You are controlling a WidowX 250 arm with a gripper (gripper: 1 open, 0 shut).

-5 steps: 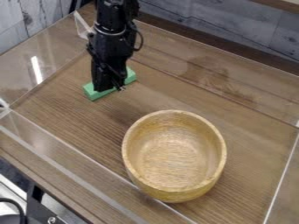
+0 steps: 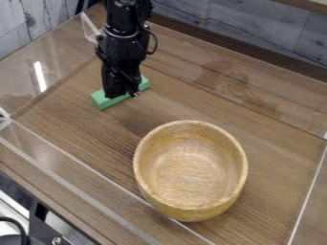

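Observation:
My black gripper [image 2: 122, 81] reaches down from the top of the camera view to a green block [image 2: 106, 100], which lies on the wooden table toward the left. The fingertips are over the block and hide part of it; whether they touch it is not clear, and the gripper is too small and dark to tell whether it is open or shut.
A large empty wooden bowl [image 2: 189, 168] sits at the front right of the table [image 2: 262, 100]. The rest of the right and back of the table is clear. Cables lie beyond the left edge and at the lower left corner.
The bowl has not moved.

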